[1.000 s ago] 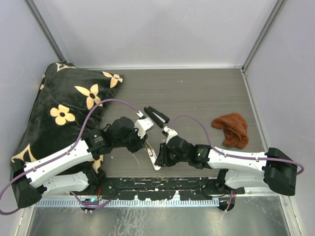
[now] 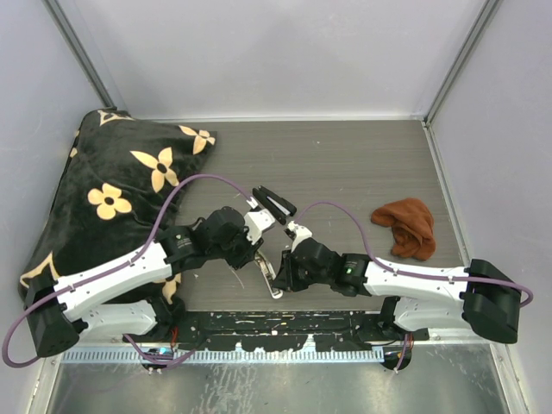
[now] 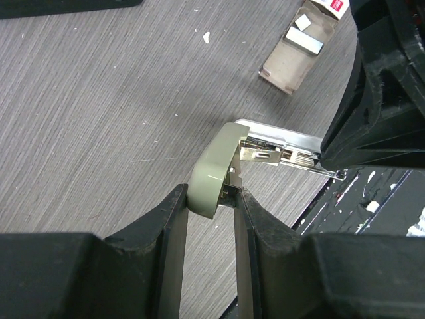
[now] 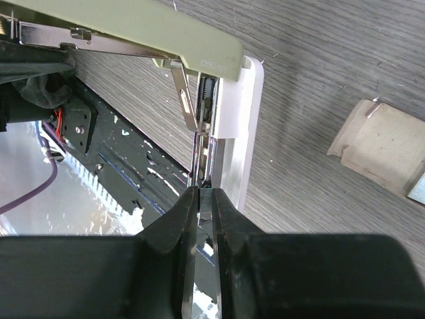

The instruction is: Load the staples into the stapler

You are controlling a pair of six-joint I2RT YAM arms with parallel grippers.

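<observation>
The open stapler (image 4: pixel 251 126) has a pale green top arm (image 3: pixel 216 166) and a white base (image 3: pixel 282 136) with a metal channel. My left gripper is shut on the green arm, holding it raised and tilted above the base. At the far end of the channel, my right gripper is shut on a small grey strip of staples (image 4: pixel 206 199), whose lower part is hidden between the fingers. The strip lines up with the channel; whether it is seated inside cannot be told. In the top view, both grippers meet at the stapler near the table's front edge.
An open cardboard staple box (image 3: pixel 285 70) lies on the table beside the stapler, with staple strips (image 3: pixel 304 40) in it. A black object (image 2: pixel 274 204) sits behind the grippers. A brown cloth (image 2: pixel 405 228) lies at right, a dark flowered cushion (image 2: pixel 112 190) at left. The back table is clear.
My left gripper has shifted slightly to the right in the top view, and the stapler's base has moved a hair with it. The right arm looks almost still.
</observation>
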